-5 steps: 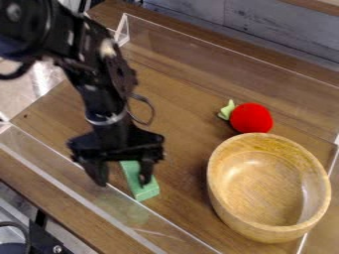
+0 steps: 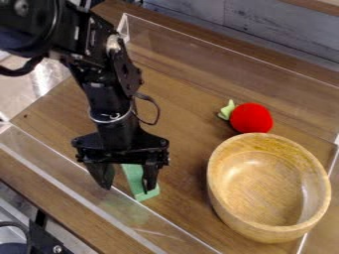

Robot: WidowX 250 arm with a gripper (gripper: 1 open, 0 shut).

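Observation:
My black gripper [image 2: 126, 169] is low over the left part of the wooden tray floor, pointing down with its fingers around a pale green block [image 2: 143, 191]. The block is partly hidden by the gripper, and whether the fingers touch it I cannot tell.
A wooden bowl [image 2: 268, 189] sits at the right. A red plush fruit [image 2: 251, 119] with a green leaf lies behind it. The middle and back of the tray floor [image 2: 199, 79] are clear. Transparent walls edge the area.
The gripper has shifted slightly and now covers more of the green block, whose upper part was more visible earlier. The bowl and red fruit have not moved.

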